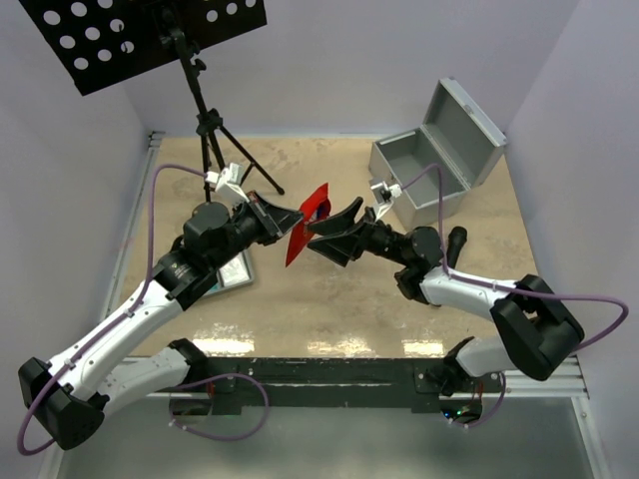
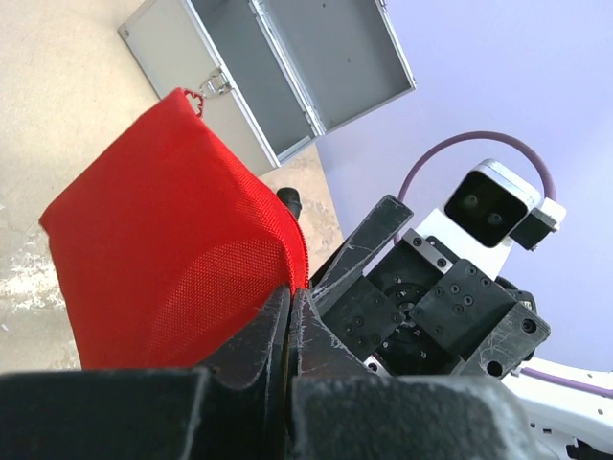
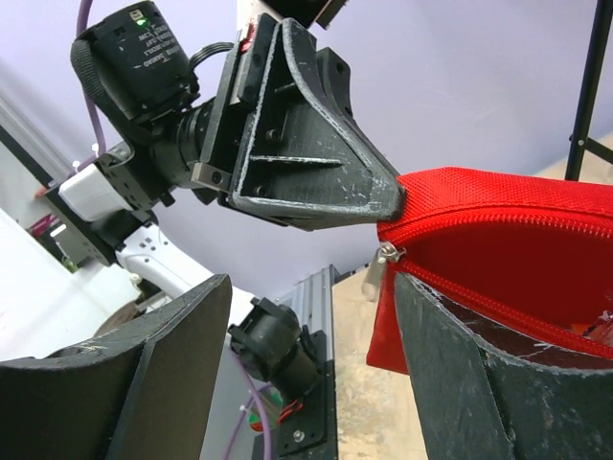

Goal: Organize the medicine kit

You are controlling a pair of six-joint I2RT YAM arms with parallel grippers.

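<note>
A red zippered pouch (image 1: 309, 222) hangs above the table, its edge pinched at one end by my left gripper, which is shut on it. In the right wrist view the pouch (image 3: 479, 196) has its zip open, and a metal zip pull (image 3: 383, 257) dangles near the left gripper's fingers (image 3: 326, 187). My right gripper stands open, close in front of the pouch. The pull appears in the gap between its fingers, apart from both. The right-hand finger overlaps the pouch's mouth; whether it touches is unclear. The pouch's contents are mostly hidden.
A grey case (image 1: 411, 165) with its lid up stands at the back right, seemingly empty. A dark cylindrical object (image 1: 456, 244) lies in front of it. A shallow tray (image 1: 237, 272) sits partly under the left arm. Behind stands a black tripod (image 1: 208, 125).
</note>
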